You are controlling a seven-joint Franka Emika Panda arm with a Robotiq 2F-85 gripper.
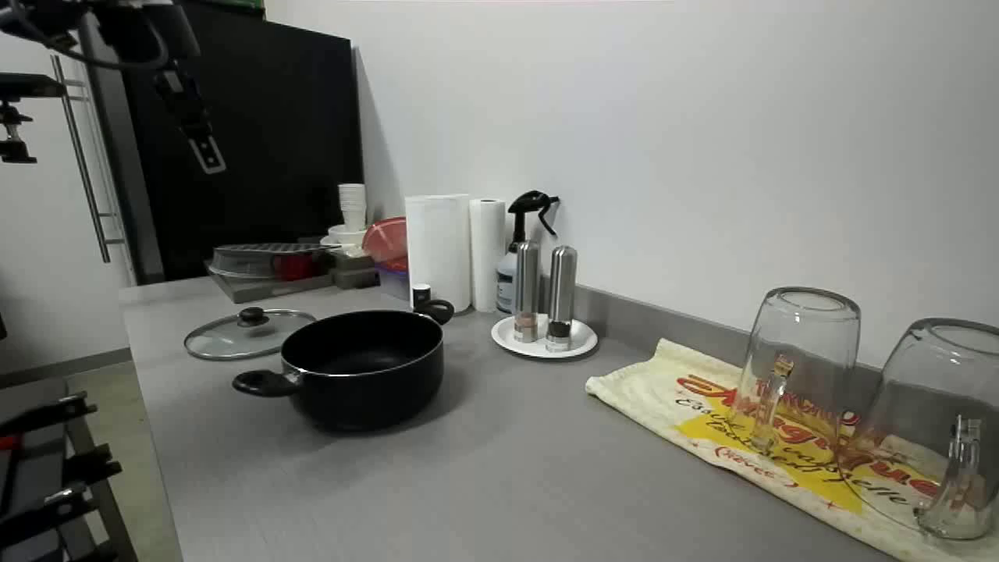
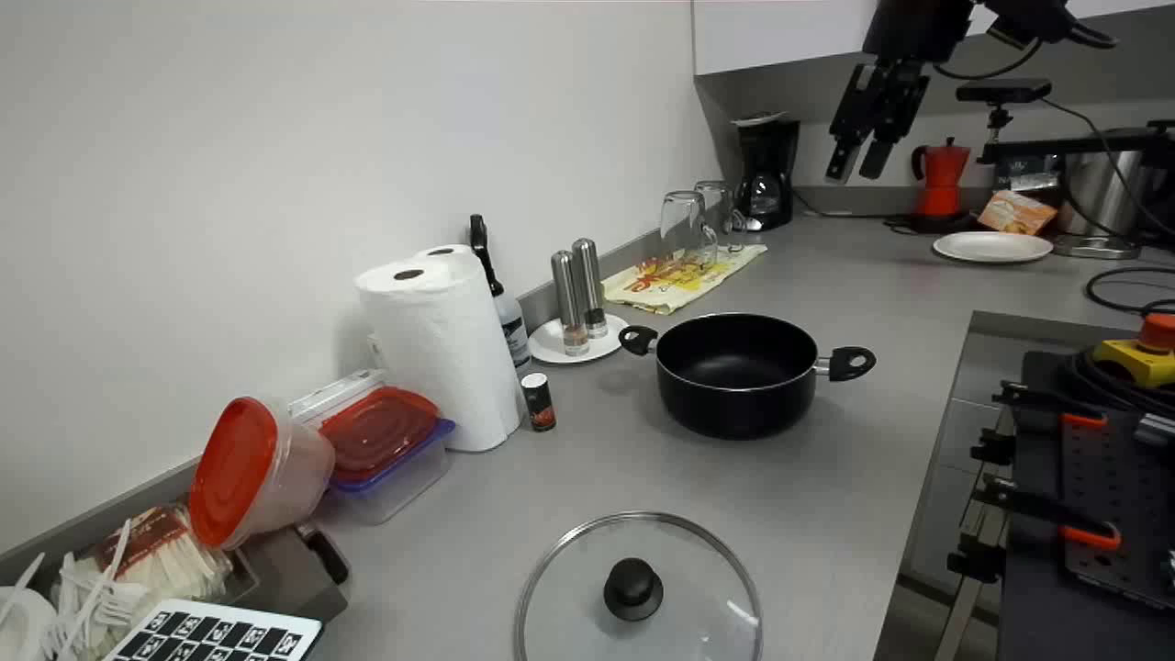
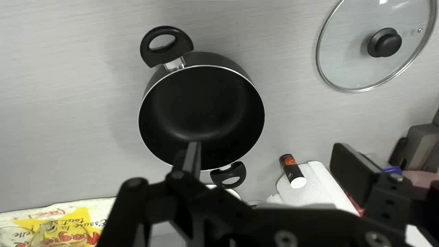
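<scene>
A black two-handled pot [image 1: 370, 384] stands upright and uncovered on the grey counter; its dark inside looks empty in the wrist view. Its glass lid [image 2: 639, 595], with a black knob, lies flat on the counter beside it. High above the counter, my gripper [image 2: 856, 165] is open, its fingers spread apart with nothing between them. Seen from the wrist, the gripper hangs over the pot [image 3: 201, 111] and the lid [image 3: 376, 45], touching neither. In exterior view 1 only part of the gripper shows, at the upper left.
Two metal grinders share a white plate [image 2: 547, 343] by the wall. Nearby stand paper towel rolls [image 2: 446, 341] and a small dark shaker [image 2: 537, 402]. Upturned glass mugs rest on a printed towel [image 1: 674, 398]. Plastic containers [image 2: 380, 435] crowd the far end. Counter in front of the pot is clear.
</scene>
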